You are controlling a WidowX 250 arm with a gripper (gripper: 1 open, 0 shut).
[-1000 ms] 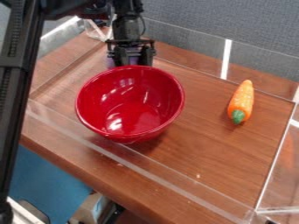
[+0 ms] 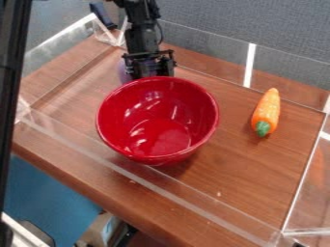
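A large red bowl (image 2: 157, 123) sits upright on the wooden table, centre of the view. Just behind it, my black gripper (image 2: 149, 64) reaches down near the table's back left, at a purple object (image 2: 125, 69) that is mostly hidden by the gripper and bowl. Whether the fingers are open or shut on it is not clear. An orange toy carrot (image 2: 267, 113) with a green end lies on the right.
Clear plastic walls border the wooden table (image 2: 233, 183), with a grey panel (image 2: 238, 24) behind. The table is clear in front of the carrot and right of the bowl.
The red bowl has shifted right and slightly toward the front. The gripper has moved slightly right and down. The carrot stays put.
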